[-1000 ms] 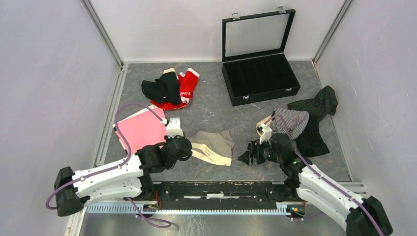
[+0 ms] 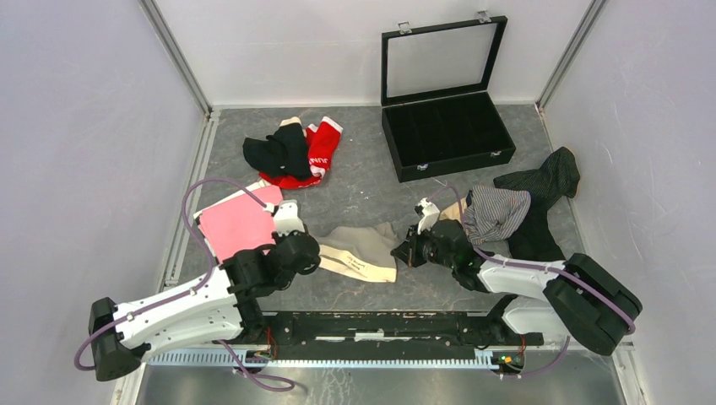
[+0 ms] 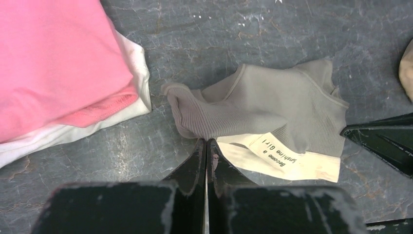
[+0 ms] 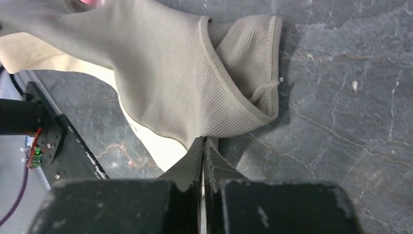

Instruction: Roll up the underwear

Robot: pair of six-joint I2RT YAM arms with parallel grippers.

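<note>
Grey underwear (image 2: 363, 242) with a cream lettered waistband (image 3: 281, 155) lies across the front middle of the table. At its left end my left gripper is shut, pinching the grey cloth, which bunches up in front of the fingertips. My right gripper is shut at the opposite end, its tips at the ribbed edge of the underwear (image 4: 168, 73), beside the waistband. Cloth meets both tips in the right wrist view, so a thin edge appears caught there. Between the two grippers the fabric hangs in loose folds.
Pink and white folded cloth (image 2: 239, 224) lies close to the left gripper. Red and black garments (image 2: 321, 150) are at the back left. An open black compartment box (image 2: 445, 131) stands at the back right, with striped and dark clothes (image 2: 498, 213) near the right arm.
My right gripper has come leftward to the right end of the underwear and has shut. The left gripper has shifted slightly left, with the cloth at its tips.
</note>
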